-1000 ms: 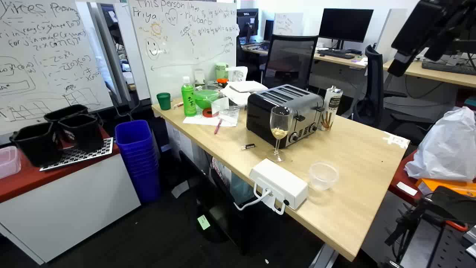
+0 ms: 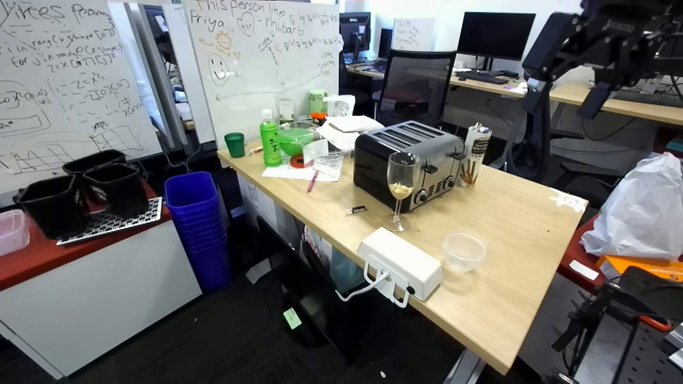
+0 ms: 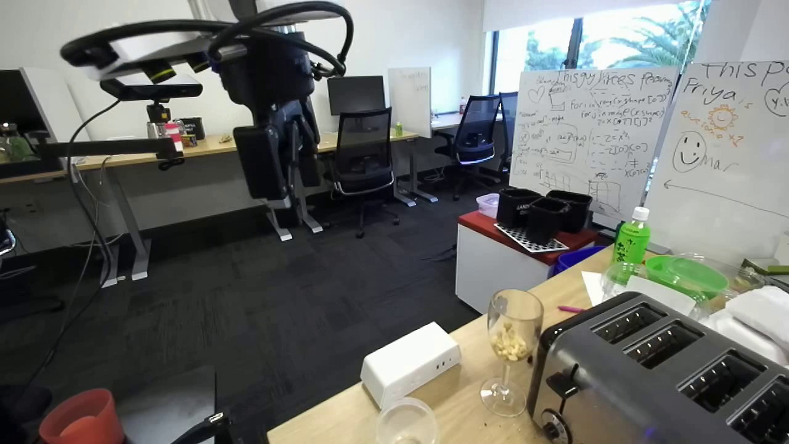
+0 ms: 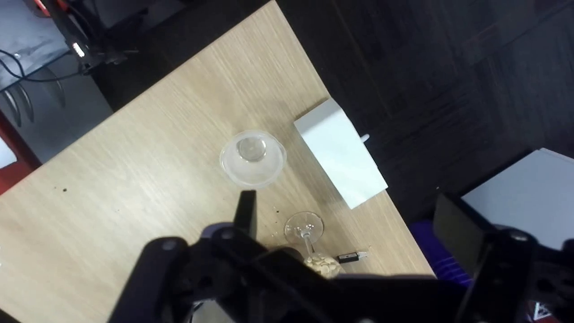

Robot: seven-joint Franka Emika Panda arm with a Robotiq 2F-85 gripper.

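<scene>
My gripper [image 2: 566,95] hangs high above the table's right side, open and with nothing between its fingers; it also shows in exterior view 2 as the dark gripper [image 3: 292,196]. Far below it, a stemmed glass [image 2: 404,173] holding pale nut-like pieces stands upright in front of the toaster [image 2: 410,163]. An empty clear plastic bowl [image 2: 464,250] rests on the table near the white box [image 2: 401,261]. In the wrist view the bowl [image 4: 253,159] lies ahead of the fingers, and the gripper's dark body partly covers the glass [image 4: 304,227].
A green bottle [image 2: 270,140], green bowl [image 2: 294,140] and clear containers crowd the table's far end. A patterned can [image 2: 474,153] stands beside the toaster, at its right. Near the glass lies a small black-and-white object [image 2: 356,210]. The table's right part is mostly bare.
My gripper has moved left in exterior view 1, and its two fingers now show spread apart. Everything on the table stays where it was.
</scene>
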